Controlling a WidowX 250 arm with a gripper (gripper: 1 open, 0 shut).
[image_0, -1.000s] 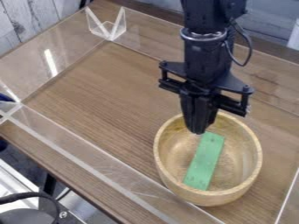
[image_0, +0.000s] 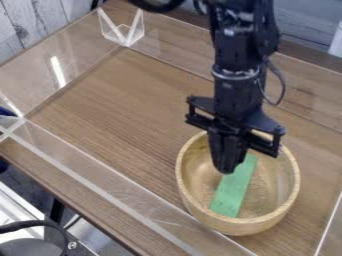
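Note:
My black gripper (image_0: 230, 160) points down over a round beige bowl (image_0: 201, 200), its fingertips low at the bowl's back half. The fingers appear shut, with nothing visible between them. A green rectangular object (image_0: 231, 195) lies inside the bowl, just below and in front of the fingertips, its far end partly hidden by the gripper.
The wooden table (image_0: 94, 120) is clear to the left of the bowl. Clear plastic pieces show at the back left and along the left edge. A black cable lies at the bottom left corner.
My gripper has moved slightly left and down toward the green object in the bowl. The bowl and green object look unmoved.

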